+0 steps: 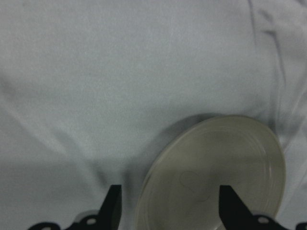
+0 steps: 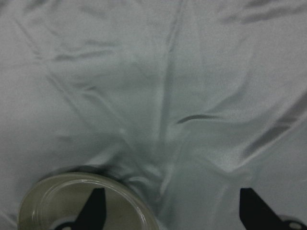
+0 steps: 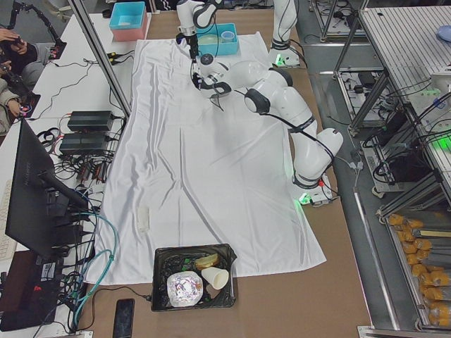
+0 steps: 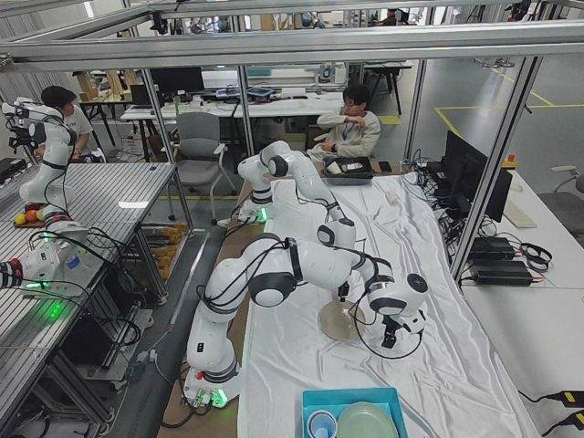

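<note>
A beige round plate (image 4: 336,324) lies on the white cloth at the far end of the table, both arms bent over it. In the left wrist view the plate (image 1: 240,148) sits low right, and my left gripper is open above its rim, nothing between the fingers. In the right wrist view my right gripper stands open over cloth, the plate (image 2: 57,191) at lower left under one finger. The camera left view mostly hides the plate behind the arms.
A blue bin (image 4: 310,399) holding a cup and green plate stands at one end of the cloth. A black tray (image 3: 163,274) with a foil container, cup and food is at the other end. The middle cloth is clear.
</note>
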